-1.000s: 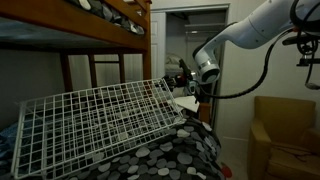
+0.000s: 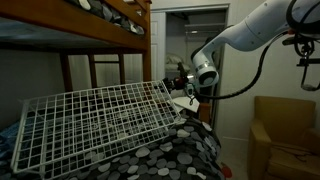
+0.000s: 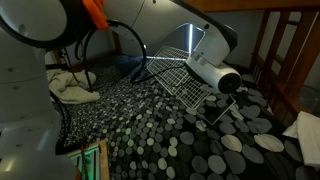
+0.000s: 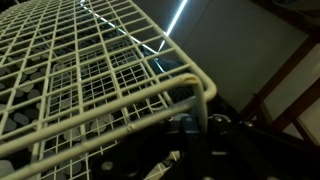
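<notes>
A white wire rack (image 2: 95, 125) stands tilted over the bed, its grid of thin bars facing the camera. In the second exterior view the rack (image 3: 180, 85) lies beyond the arm's white wrist. My gripper (image 2: 178, 84) is at the rack's upper right corner. Up close in the wrist view, the rounded corner of the rack (image 4: 190, 82) reaches the dark gripper, which is shut. The corner rail disappears among the dark fingers, and whether it sits between them is too dark to tell.
Below the rack is a bed with a dark, dotted cover (image 3: 150, 135). A wooden bunk frame (image 2: 85, 42) overhangs it. To the right stands a brown armchair (image 2: 285, 138). A white cloth or pillow (image 3: 72, 90) is at the bed's far left.
</notes>
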